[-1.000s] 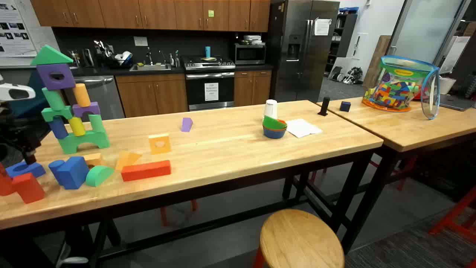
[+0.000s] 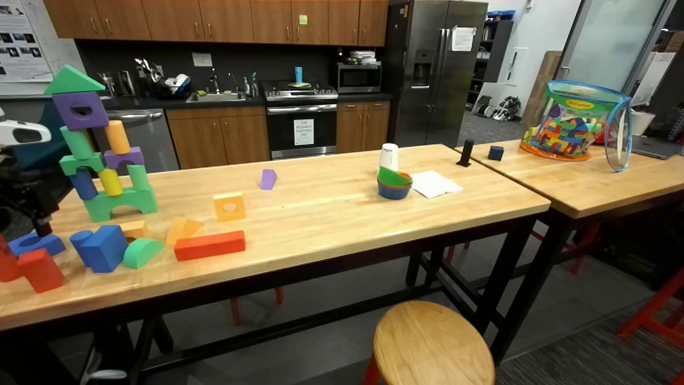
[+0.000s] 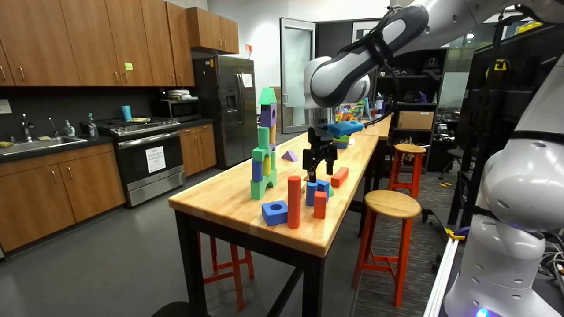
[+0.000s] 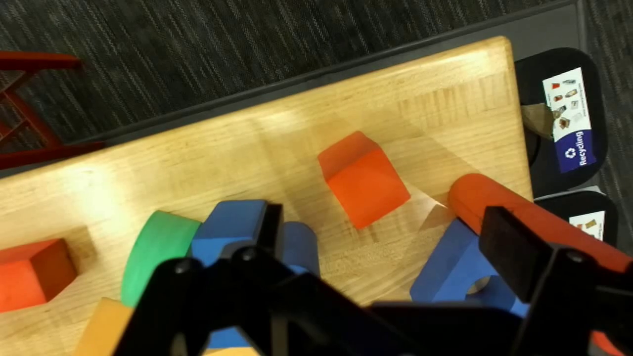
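Note:
My gripper is open, its two dark fingers set wide apart with nothing held. Between and beyond them in the wrist view stands a red block (image 4: 368, 181), apart from both. The left finger overlaps a blue block (image 4: 228, 228) and a blue cylinder (image 4: 300, 246) in that view. By the right finger are a red cylinder (image 4: 474, 196) and a blue block with a hole (image 4: 442, 267), both partly covered. In exterior view 2 the gripper (image 3: 320, 171) hangs above the blocks. A tall stacked tower (image 2: 80, 109) of green, purple, blue, yellow and orange blocks stands nearby.
A green half-round (image 2: 142, 253), a long red block (image 2: 210, 246) and an orange block with a hole (image 2: 229, 206) lie loose. Farther off are bowls (image 2: 394, 186) and a white cup (image 2: 388, 157). Bare wood lies between. The table edge is close to the red block.
Almost nothing differs in exterior view 1. The visible part of the arm and gripper at the left edge stands nearly where it was, and the blocks and tower keep their places.

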